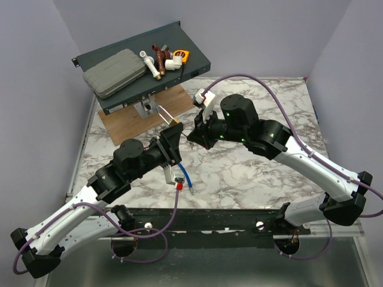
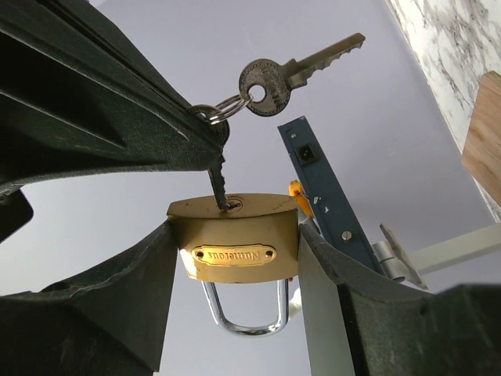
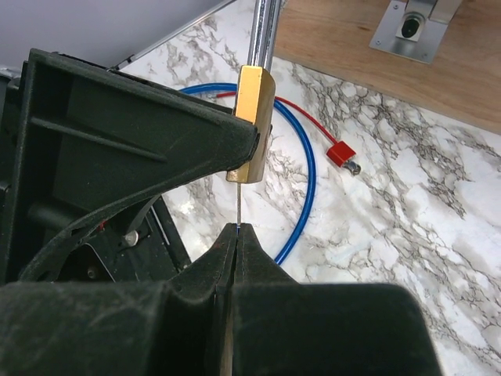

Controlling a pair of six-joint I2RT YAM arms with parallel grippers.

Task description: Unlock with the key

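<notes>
The brass padlock point(image 2: 236, 243) is held between the fingers of my left gripper point(image 1: 175, 128), with its steel shackle point(image 2: 254, 327) pointing away from the keyhole face. My right gripper is shut on a key, whose thin blade point(image 3: 239, 202) reaches to the lock body. In the left wrist view, the tip of this key point(image 2: 218, 188) meets the keyhole point(image 2: 234, 204); how deep it sits cannot be told. A second key point(image 2: 321, 61) hangs off a ring point(image 2: 227, 108), beside the right fingers. Most of the held key's head is hidden by those fingers.
Behind the grippers stands a dark raised shelf point(image 1: 122, 45) carrying a grey case point(image 1: 114, 73), pipe fittings and a tape measure. Below it lies a wooden board point(image 1: 114, 122). A blue hose point(image 3: 311, 176) rests on the marble top. The marble at the right is clear.
</notes>
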